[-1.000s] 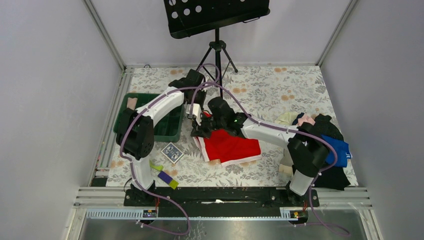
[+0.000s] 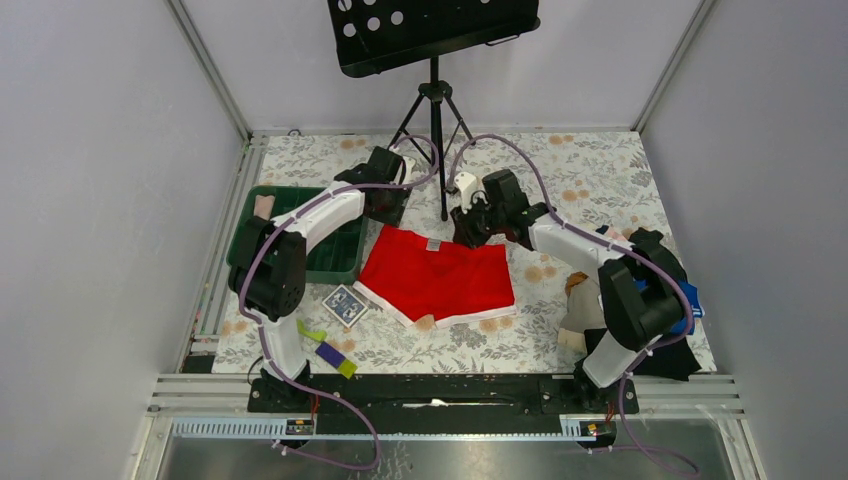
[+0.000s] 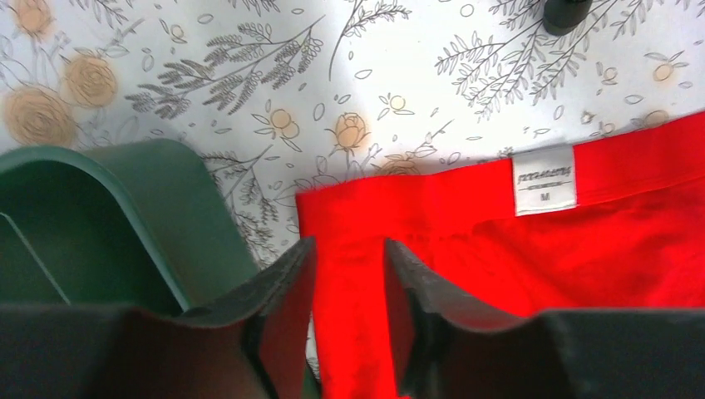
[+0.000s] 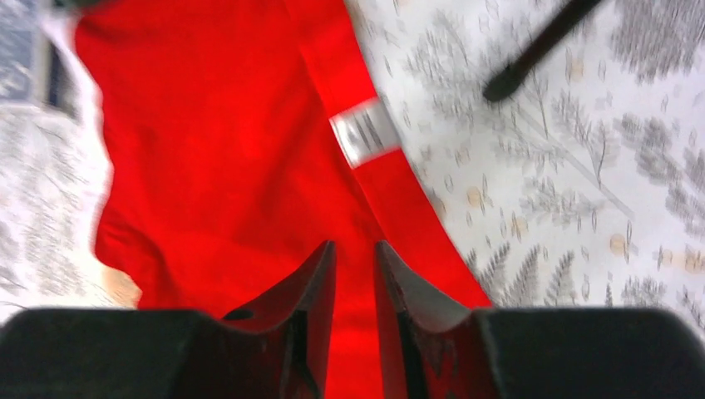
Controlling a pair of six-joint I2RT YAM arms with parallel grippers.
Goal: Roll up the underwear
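Observation:
Red underwear (image 2: 430,280) with white hems lies spread on the patterned mat, its waistband and size label (image 3: 544,179) toward the back. My left gripper (image 2: 385,210) hangs over its back left corner beside the green basket; in the left wrist view its fingers stand part open, with red cloth visible below them. My right gripper (image 2: 465,230) is over the waistband's right part; in the right wrist view its fingers are a little apart above the cloth.
The green basket (image 2: 345,267) is at left, with a card box (image 2: 345,306) below it. A music stand (image 2: 440,140) rises behind, its leg close to the cloth. A pile of clothes (image 2: 660,355) lies at right.
My right gripper has moved right, from the underwear's left part to over its back right. My left gripper has shifted slightly toward the front. The underwear now lies flatter and fully spread.

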